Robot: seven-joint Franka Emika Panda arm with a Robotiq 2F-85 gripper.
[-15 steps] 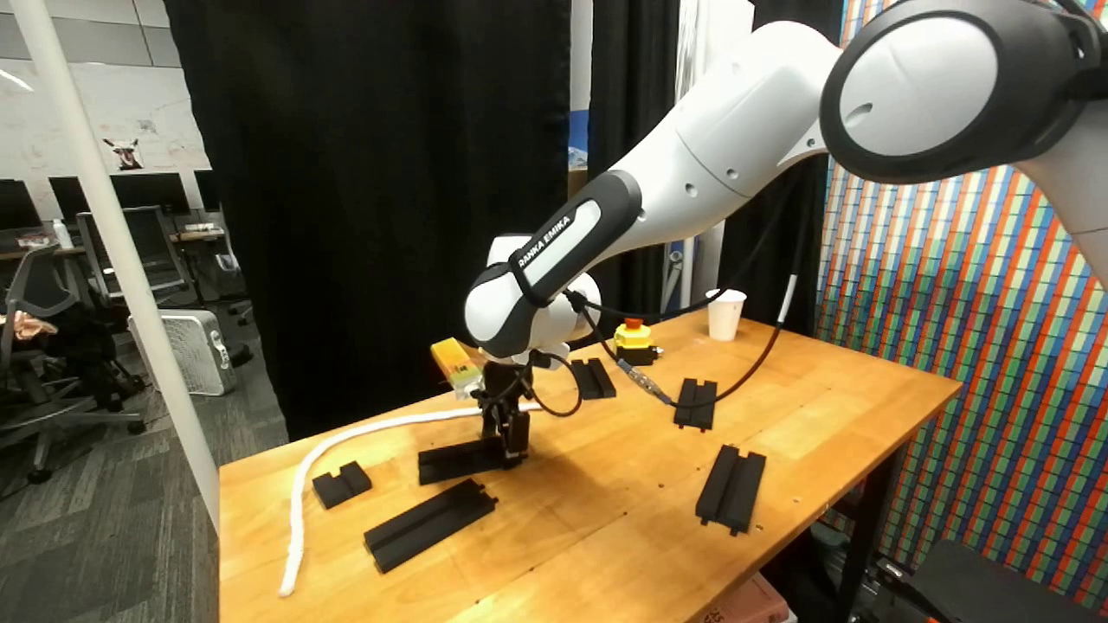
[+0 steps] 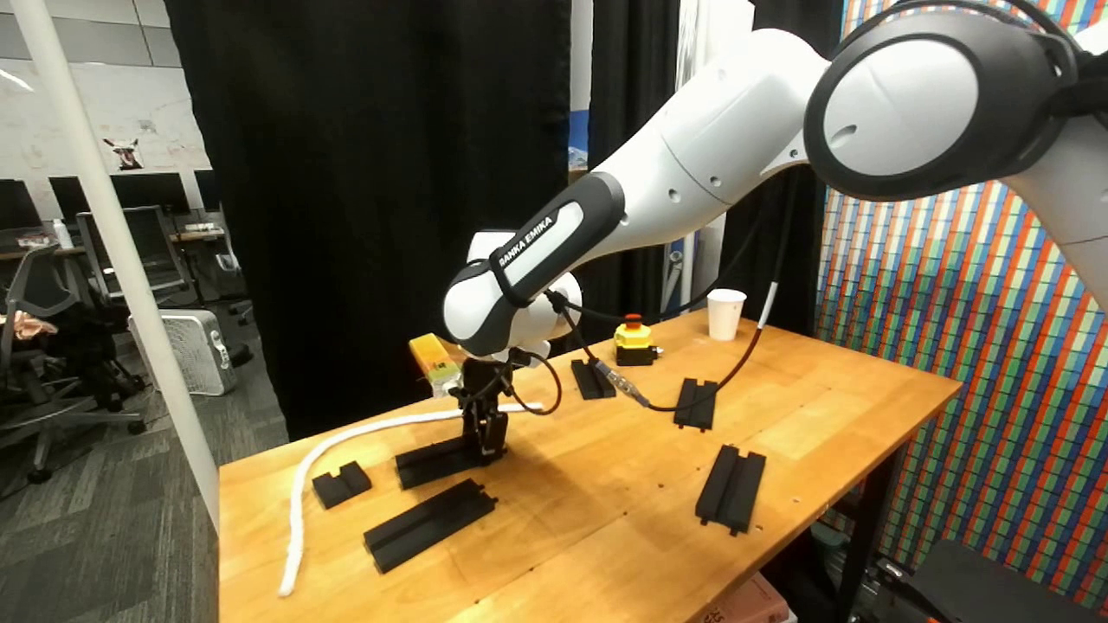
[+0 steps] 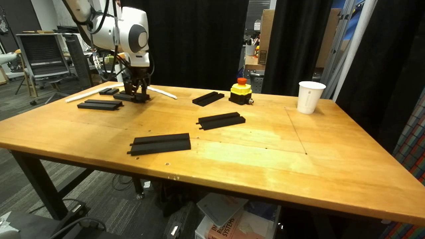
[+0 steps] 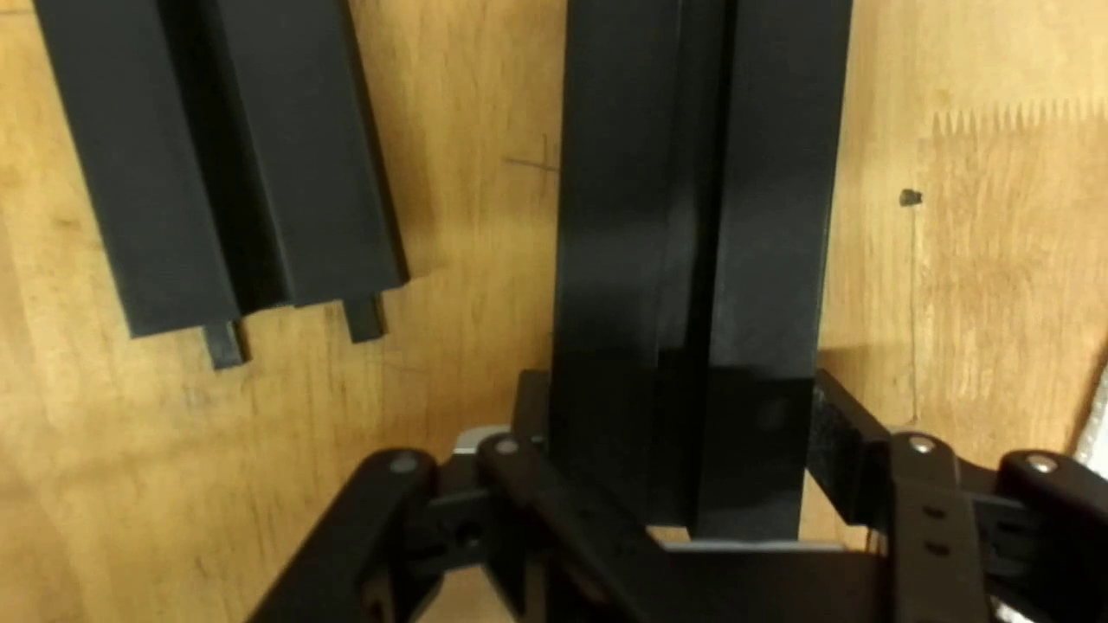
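My gripper is shut on the near end of a black grooved track piece (image 4: 644,208), one finger along each long side. In exterior view 1 this held track piece (image 2: 431,463) lies at or just above the table; I cannot tell whether it touches. A second black track piece (image 4: 280,135), with two small pegs at its end, lies apart on the left of the wrist view. That same second piece (image 2: 428,525) is nearer the camera in exterior view 1. A short black block (image 2: 340,484) with a notch sits beyond the held piece's far end.
A white cord (image 2: 297,519) curves around the table's left side. Other track pieces (image 3: 161,144) lie loose across the middle. At the back stand a yellow and red emergency button (image 3: 241,93) and a paper cup (image 3: 308,97). The right part of the table is clear.
The arm and the held track piece have moved left in exterior view 1, closer to the short notched block. The other pieces have stayed where they were.
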